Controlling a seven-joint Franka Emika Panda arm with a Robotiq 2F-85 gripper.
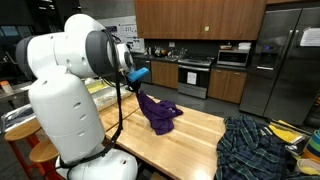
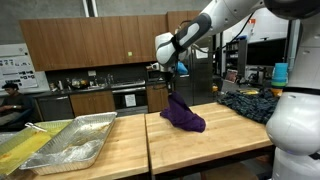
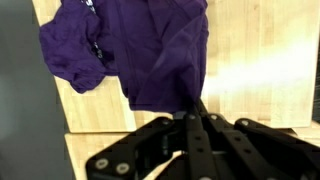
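A dark purple cloth lies bunched on the wooden table, with one corner drawn up to a peak. At that peak my gripper is shut, the cloth pinched between its fingers. In the second exterior view the purple cloth slopes up to the gripper, while its lower part rests on the table. From the wrist, the raised fold runs down to the gripper, and looser cloth spreads at the upper left. The fingertips themselves are mostly covered.
A heap of dark navy fabric occupies the table's right side. Beyond the table's other side stands a metal tray with clear items. Bare wooden table lies between the purple cloth and the navy heap.
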